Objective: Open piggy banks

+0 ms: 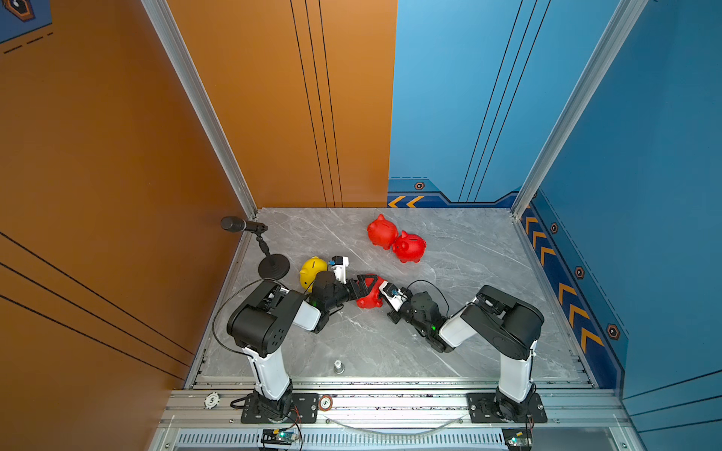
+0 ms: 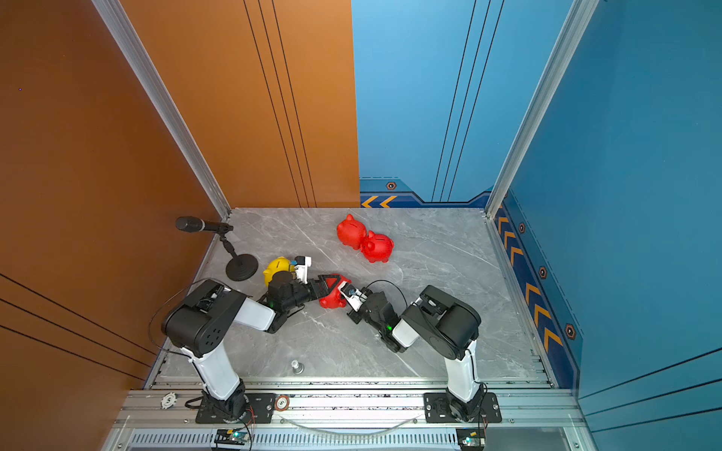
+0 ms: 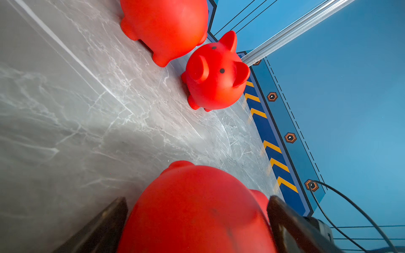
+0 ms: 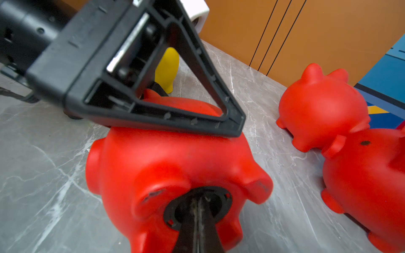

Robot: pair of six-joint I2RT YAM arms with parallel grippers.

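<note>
A red piggy bank [image 1: 370, 299] [image 4: 139, 156] is held up on its side near the centre, its underside with a dark ring turned toward my right gripper. My open left gripper straddles its body; one finger crosses over it in the right wrist view. My right gripper is shut, its fingertips inside the underside opening. Two upright red piggy banks [image 1: 381, 231] [image 1: 409, 248] stand behind. A yellow piggy bank [image 1: 313, 269] sits to the left, partly hidden by the left gripper.
A black microphone on a stand [image 1: 273, 265] is at the back left. A small metal object [image 1: 338, 367] lies near the front edge. The back right of the grey table [image 1: 481, 248] is clear.
</note>
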